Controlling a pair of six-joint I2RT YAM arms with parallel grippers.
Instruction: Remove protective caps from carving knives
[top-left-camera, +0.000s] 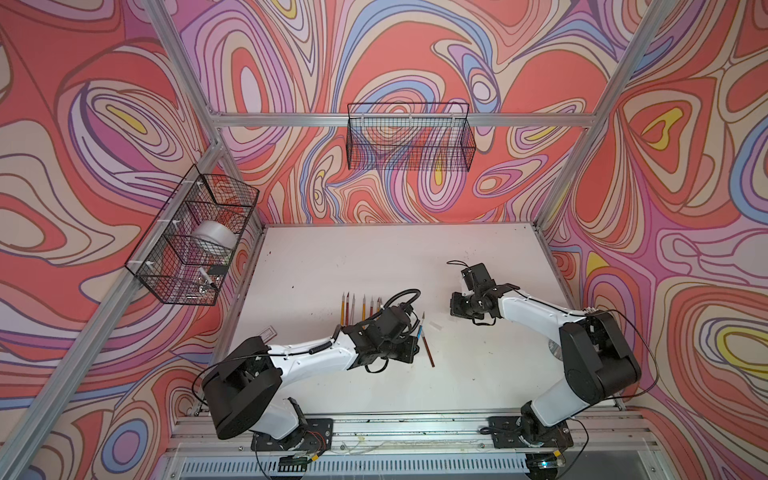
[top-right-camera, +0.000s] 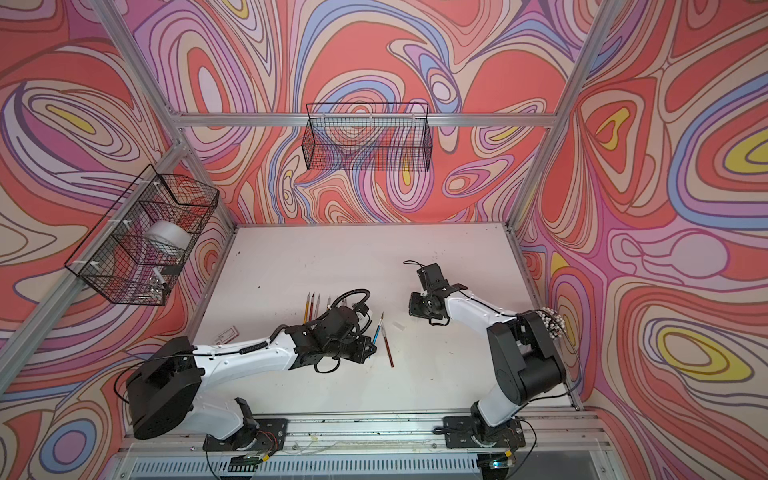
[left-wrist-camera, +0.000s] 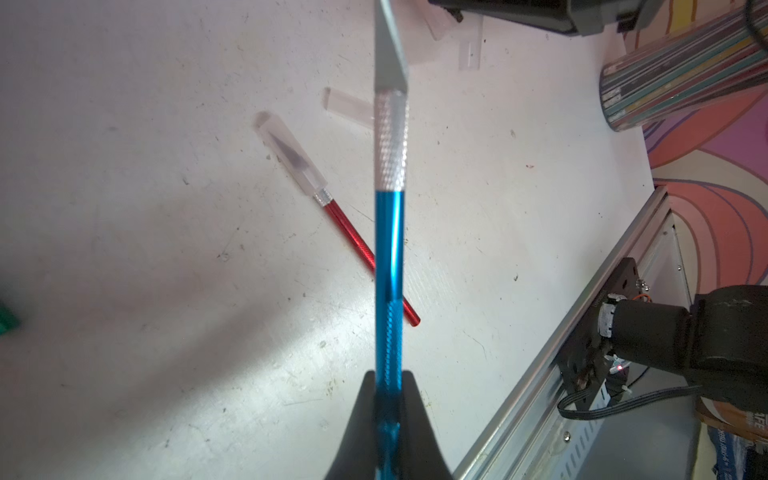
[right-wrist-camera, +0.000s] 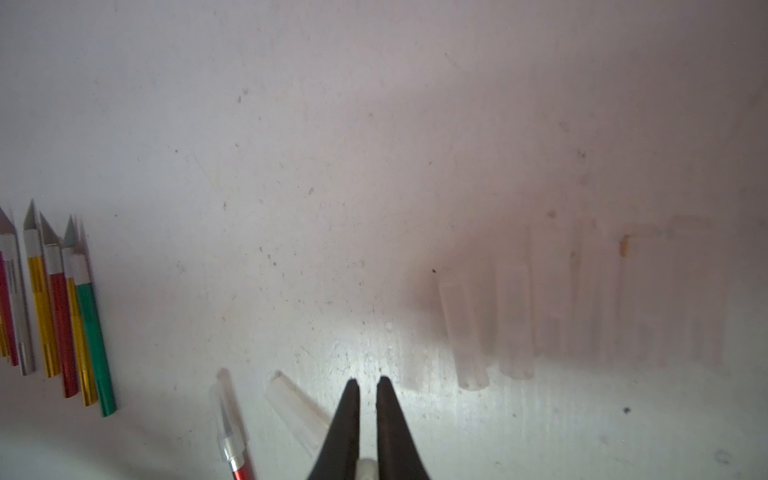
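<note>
A blue carving knife (left-wrist-camera: 389, 240) with a bare blade is held in my left gripper, which is shut on its handle. Beneath it lies a red knife (left-wrist-camera: 352, 236) with a clear cap (left-wrist-camera: 292, 154) over its blade. A loose cap (right-wrist-camera: 296, 412) lies beside that knife. Several uncapped knives (right-wrist-camera: 60, 320) lie in a row at the left of the right wrist view. More clear caps (right-wrist-camera: 513, 320) form a row at the right. My right gripper hovers above the table near the caps, its fingertips close together with nothing visible between them.
The white table (top-left-camera: 368, 248) is clear across its back half. Wire baskets hang on the left rail (top-left-camera: 192, 240) and the back rail (top-left-camera: 410, 140). The two arms are close together around the middle of the table.
</note>
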